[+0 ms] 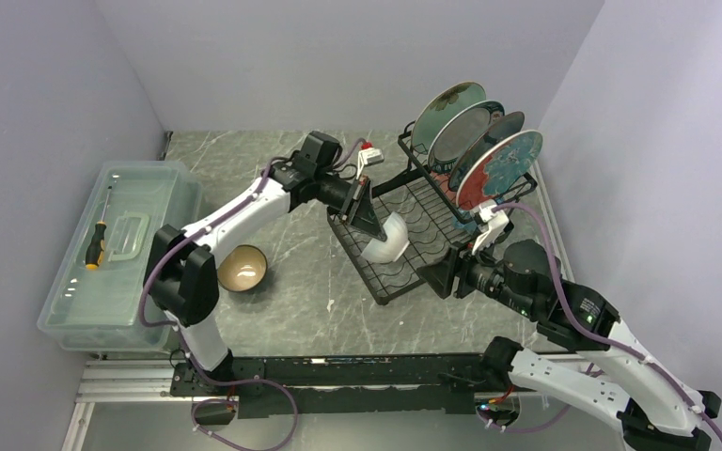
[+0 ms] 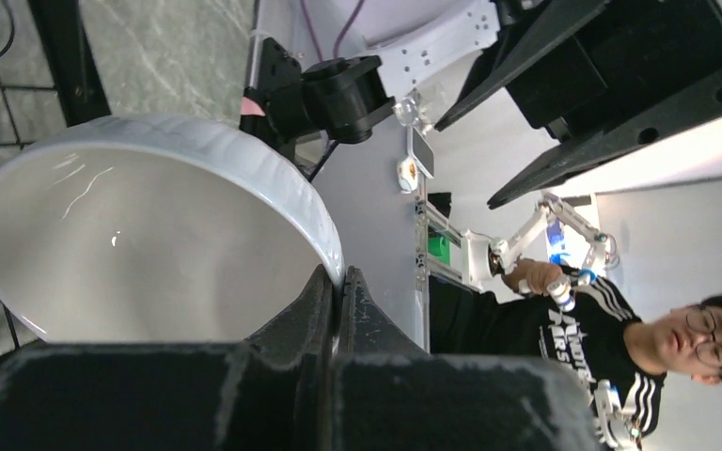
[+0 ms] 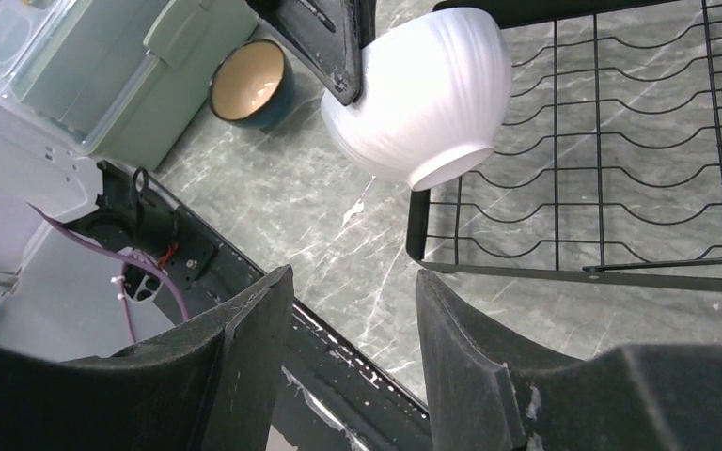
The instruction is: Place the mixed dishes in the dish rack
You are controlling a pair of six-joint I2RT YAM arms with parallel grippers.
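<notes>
My left gripper [image 1: 372, 225] is shut on the rim of a white bowl [image 1: 386, 242], holding it tilted over the lower tier of the black dish rack [image 1: 376, 282]. In the left wrist view the bowl [image 2: 150, 244] fills much of the frame; in the right wrist view its underside [image 3: 414, 94] shows. My right gripper stands open, with nothing between its fingers, beside the rack on the right. Several plates [image 1: 500, 169] stand upright on the rack's upper tier at the back right.
A brown-and-blue bowl [image 1: 243, 268] sits on the counter left of the rack. A lidded plastic box [image 1: 85, 291] with a screwdriver [image 1: 96, 242] on it stands at the far left. The counter in front of the rack is clear.
</notes>
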